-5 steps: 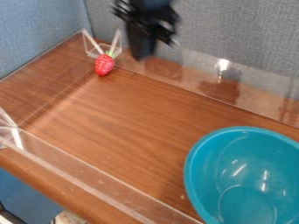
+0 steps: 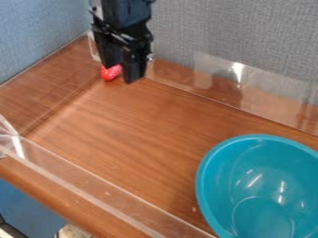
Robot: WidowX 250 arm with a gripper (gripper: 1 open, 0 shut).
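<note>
My black gripper hangs in the upper left of the camera view, open, lowered over a small red strawberry near the back left corner of the wooden surface. The strawberry is partly hidden behind the gripper. Whether the fingers touch it is hard to tell.
A large teal bowl occupies the lower right. Clear acrylic walls edge the wooden surface along the back and the front left. The middle of the surface is bare.
My gripper has come down and to the left over the strawberry, which it now partly covers. The bowl has not moved.
</note>
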